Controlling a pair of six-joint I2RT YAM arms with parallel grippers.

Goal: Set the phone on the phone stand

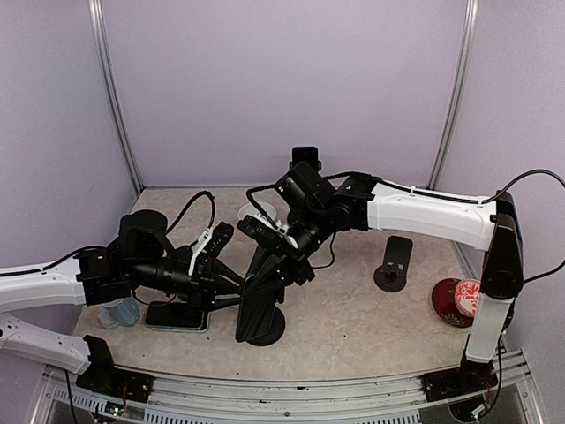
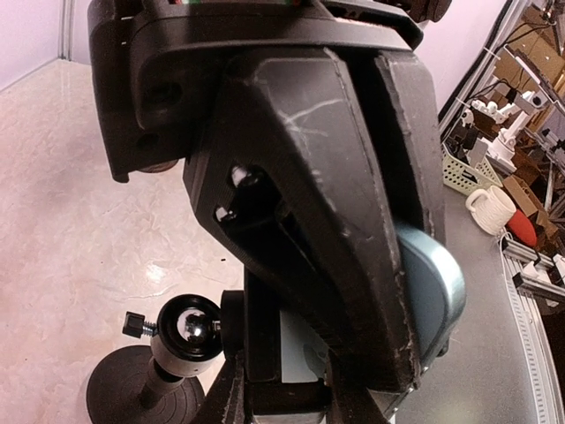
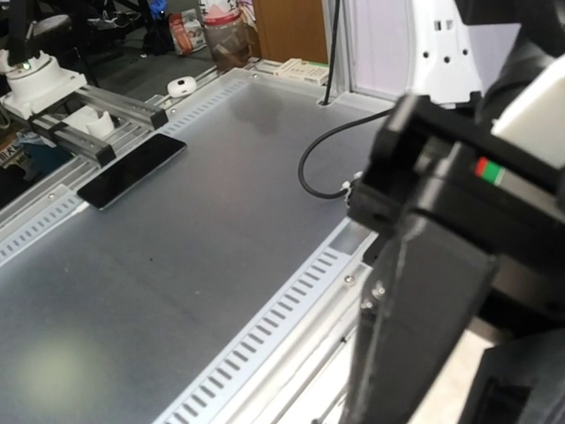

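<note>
At the front centre of the top view, a dark phone stand (image 1: pixel 267 332) on a round base (image 2: pixel 132 389) is crowded by both grippers. My right gripper (image 1: pixel 269 274) reaches down onto the upright part from above, shut on a pale blue phone (image 2: pixel 428 291), whose edge shows between its black fingers in the left wrist view. My left gripper (image 1: pixel 231 291) comes in from the left, shut on the stand's upper part at the bottom of the left wrist view, largely hidden. Whether the phone rests on the stand cannot be told.
A blue mug (image 1: pixel 119 313) and a dark flat object (image 1: pixel 177 322) lie at left front. Another stand (image 1: pixel 393 265) and a red round item (image 1: pixel 446 305) stand at right. A white bowl (image 1: pixel 258 208) is behind the arms. The front, just right of centre, is clear.
</note>
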